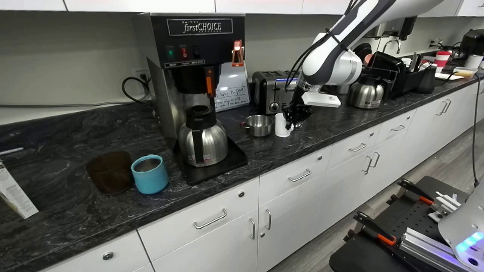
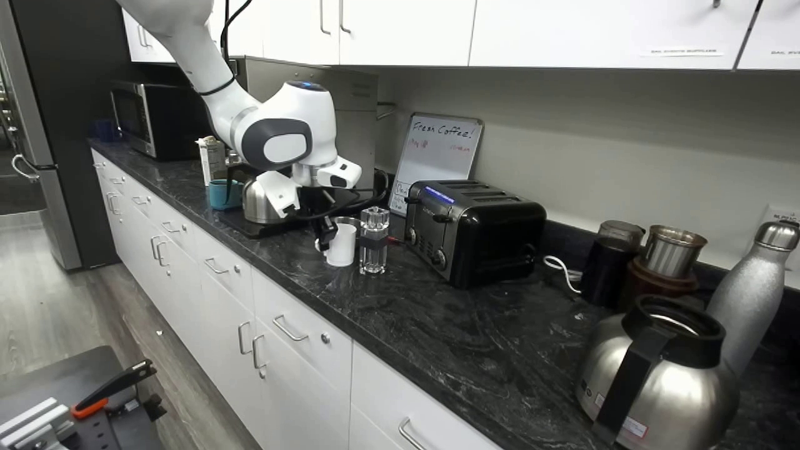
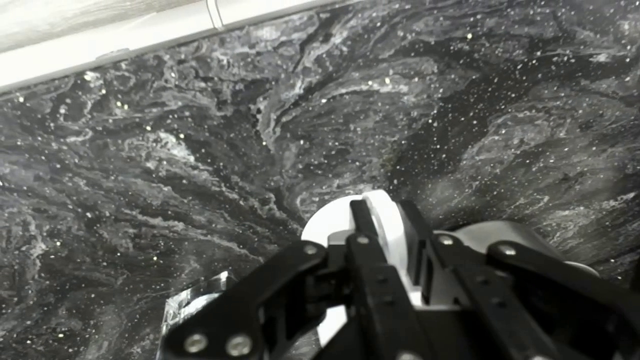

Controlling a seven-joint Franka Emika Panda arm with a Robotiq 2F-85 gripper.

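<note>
A white mug [image 1: 282, 125] is upright at the black counter beside a small steel pan, and appears to rest on it. Black and pointing down, my gripper [image 1: 297, 115] is at the mug's handle side. In the wrist view the white handle [image 3: 387, 225] runs between the two black fingers, which look shut on it. Exterior view 2 shows the mug [image 2: 342, 246] with the gripper [image 2: 325, 232] at its near left. Much of the mug is hidden behind the fingers in the wrist view.
A clear grinder-like container [image 2: 374, 241] stands close beside the mug, and the steel pan [image 1: 259, 125] is on its other side. Behind is a toaster [image 2: 472, 229]. A coffee maker [image 1: 195, 40] with a carafe and a teal mug [image 1: 150, 174] stand farther left. The counter's front strip is clear.
</note>
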